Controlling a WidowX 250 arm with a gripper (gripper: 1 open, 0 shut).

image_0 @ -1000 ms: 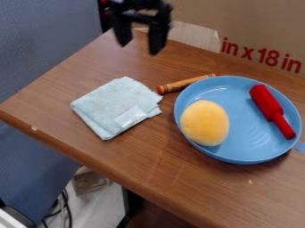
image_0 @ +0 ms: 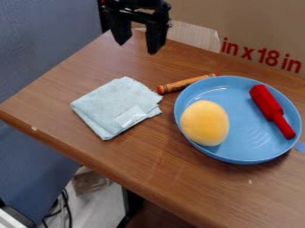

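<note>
My gripper point(image_0: 137, 37) hangs high at the top centre-left of the view, dark, its two fingers spread apart with nothing visible between them. Below it on the wooden table lie a folded pale blue cloth point(image_0: 116, 107), an orange crayon-like stick point(image_0: 184, 84) and a blue plate point(image_0: 248, 152). On the plate sit a yellow rounded object point(image_0: 205, 123) at the left and a red bottle-like object point(image_0: 270, 110) at the right.
A cardboard sheet point(image_0: 244, 27) with red printing stands behind the table point(image_0: 84, 71). The table's left edge borders a blue-grey surface. The table area left of and behind the cloth is clear.
The gripper has moved slightly up and left at the top of the view. The objects on the table are unchanged.
</note>
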